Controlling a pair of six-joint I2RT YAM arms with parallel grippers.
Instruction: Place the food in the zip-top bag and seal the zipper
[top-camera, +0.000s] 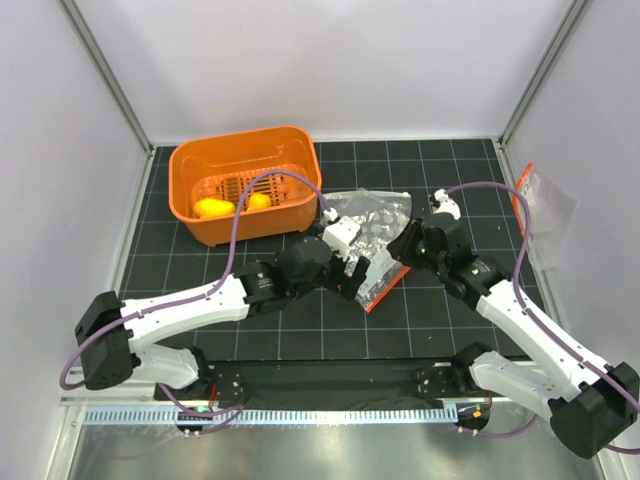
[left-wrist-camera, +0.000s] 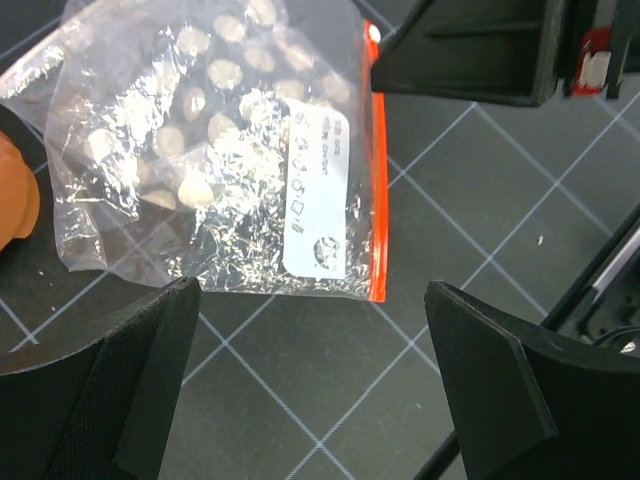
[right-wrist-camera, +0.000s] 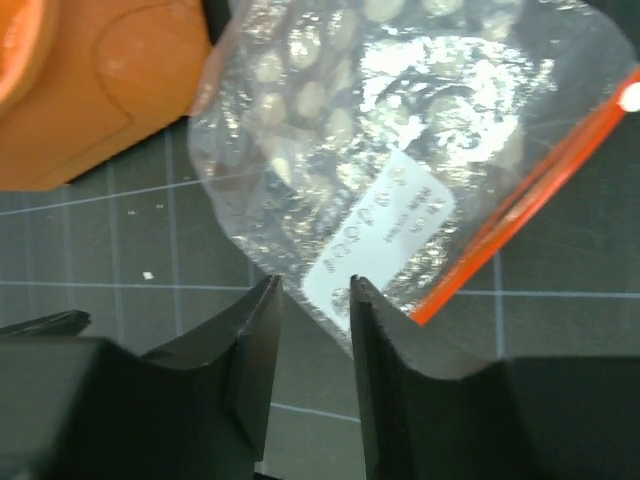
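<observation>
A clear zip bag (top-camera: 368, 230) with an orange zipper edge and white label lies flat on the dark mat, beside an orange basket (top-camera: 185, 160) holding yellow food items (top-camera: 215, 207). My left gripper (top-camera: 350, 275) is open above the bag's near left side. My right gripper (top-camera: 400, 243) hovers over the bag's label and zipper end; in the right wrist view its two fingertips (right-wrist-camera: 318, 295) stand part open, with nothing visible held between them.
Another orange-edged bag (top-camera: 545, 215) rests against the right wall. The mat is clear at the front and on the left below the basket.
</observation>
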